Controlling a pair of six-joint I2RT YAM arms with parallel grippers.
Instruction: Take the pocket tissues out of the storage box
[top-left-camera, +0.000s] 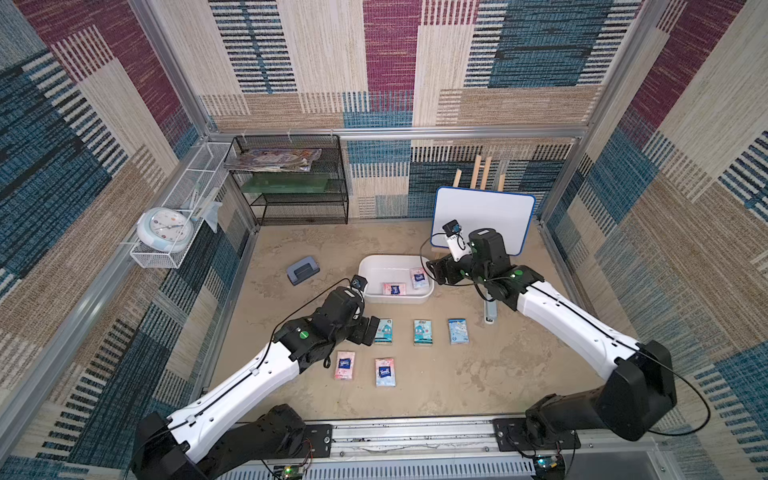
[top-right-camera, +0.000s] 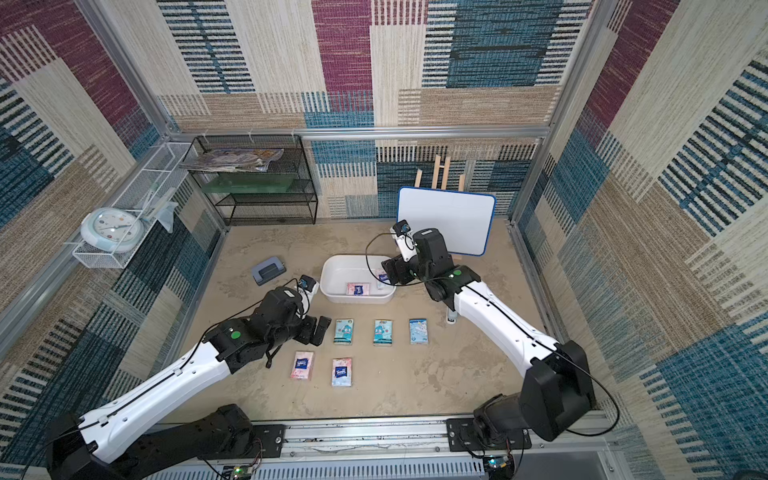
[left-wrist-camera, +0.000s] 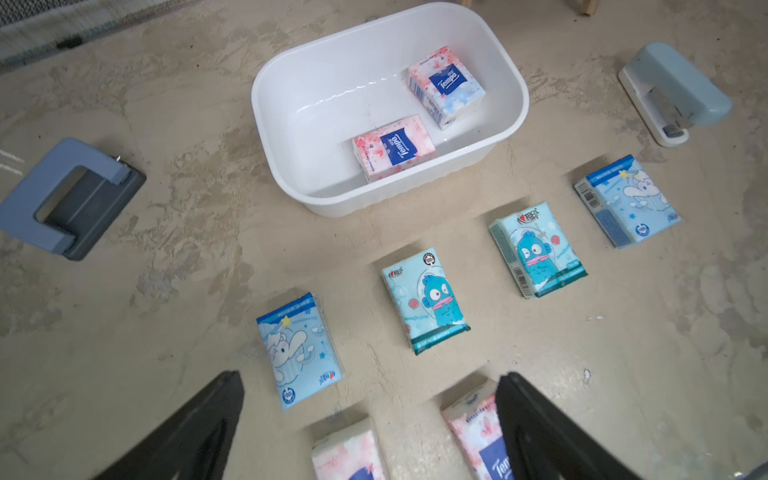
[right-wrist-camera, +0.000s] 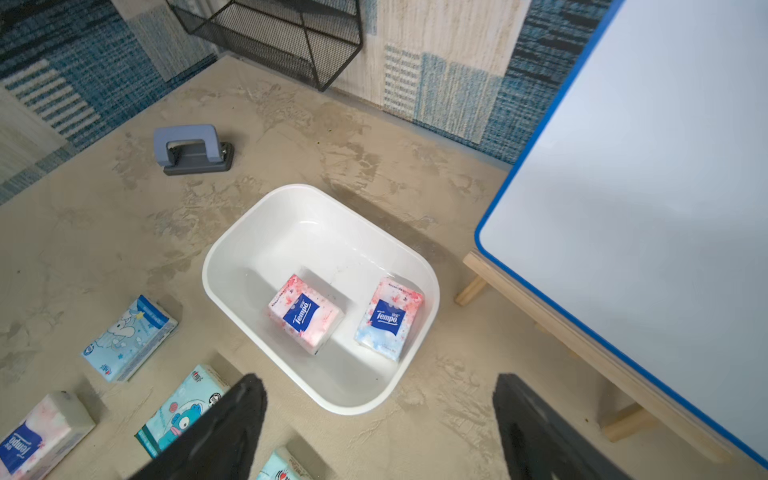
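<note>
The white storage box (right-wrist-camera: 244, 248) holds two pink Tempo tissue packs, one at its right end (right-wrist-camera: 389, 318), the other (right-wrist-camera: 305, 312) nearer its middle. My right gripper is above the box's right side, its fingers apart with nothing between them. My left gripper is open over the loose packs in front of the box, where blue packs (left-wrist-camera: 424, 298) and pink packs (left-wrist-camera: 348, 452) lie on the table.
A hole punch (left-wrist-camera: 80, 196) lies left of the box, a stapler (left-wrist-camera: 676, 88) to its right. A whiteboard on an easel (top-right-camera: 445, 212) stands behind at the right, a wire shelf (top-left-camera: 288, 208) at the back left.
</note>
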